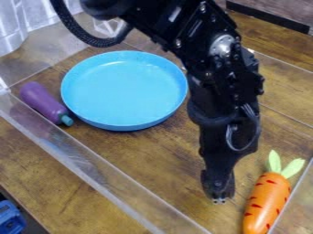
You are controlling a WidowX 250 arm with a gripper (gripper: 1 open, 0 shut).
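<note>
My black gripper [218, 190] hangs low over the wooden floor of the tray, just left of an orange toy carrot [265, 203] with a green top, apart from it. Whether the fingers are open or shut is hard to tell from this angle; nothing orange shows between them.
A blue plate [120, 87] lies at the back left, with a purple toy eggplant [44, 102] to its left. Clear plastic walls border the tray, and a blue object [7, 219] sits outside at the lower left. The middle floor is bare.
</note>
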